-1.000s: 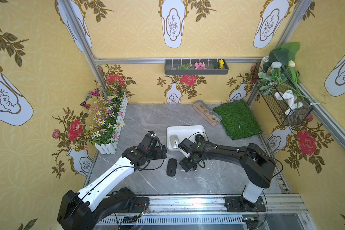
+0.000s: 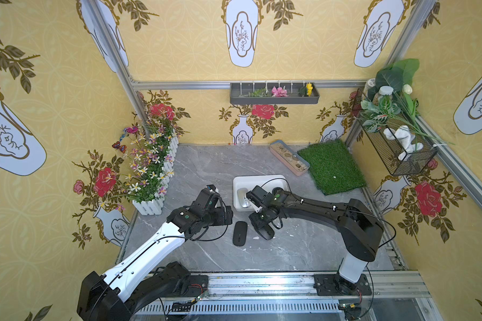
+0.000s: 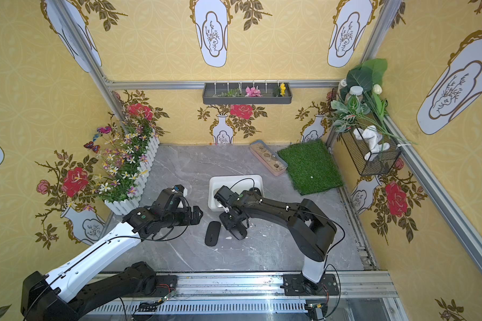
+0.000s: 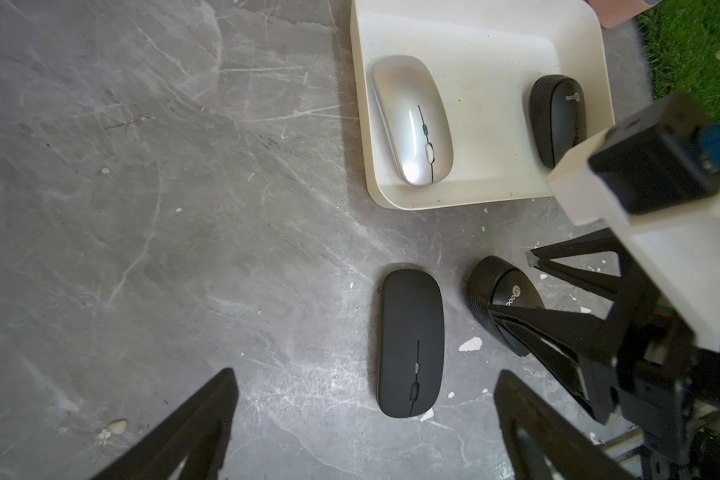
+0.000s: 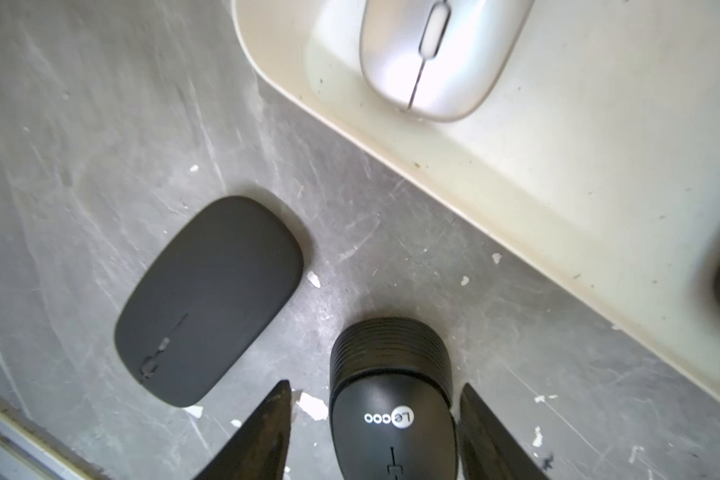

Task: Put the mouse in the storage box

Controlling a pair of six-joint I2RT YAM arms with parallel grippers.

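A black mouse with a ribbed end (image 5: 392, 352) lies on the table in front of the storage box, between the fingers of my right gripper. In the right wrist view a gap shows on the mouse's left side, while the other finger is close against its right side; whether it is gripped I cannot tell. The white storage box (image 4: 488, 196) contains a silver mouse (image 4: 412, 120) and another black mouse (image 4: 556, 120). A flat black mouse (image 4: 412, 344) rests on the table just left of the right gripper. My left gripper stands open, empty, near that flat mouse.
White-fenced flowers (image 2: 155, 171) line the table's left side. Behind the box sit a pink-and-blue tray (image 2: 289, 156) and a green grass mat (image 2: 331, 167). Table space (image 2: 198, 165) is clear left of the box.
The right gripper and its arm have shifted slightly, and the arm now covers more of the black mouse inside the box. The left arm swayed a little; the flat mouse has stayed put.
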